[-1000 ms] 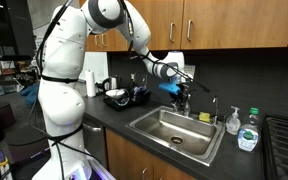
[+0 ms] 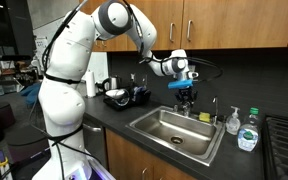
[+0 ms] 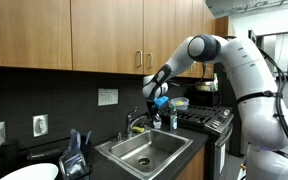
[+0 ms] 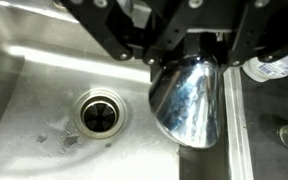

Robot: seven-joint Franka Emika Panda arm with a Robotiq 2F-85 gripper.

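Note:
A shiny metal piece, widening toward its lower end, sits between the dark fingers of my gripper in the wrist view. The gripper is shut on it over the back part of the steel sink. Whether this piece is the faucet or a loose metal thing, I cannot tell. Below it and to the left, the round drain shows in an empty basin. From the other side the gripper appears small, with its fingertips hard to make out.
On the counter right of the sink stand a soap bottle and a larger clear bottle. The stove grate lies farther right. A dark dish rack stands left. Wooden cabinets hang above the arm.
The wrist has shifted a little to the right and turned, so its blue-marked parts face differently. The sink and bottles have not moved.

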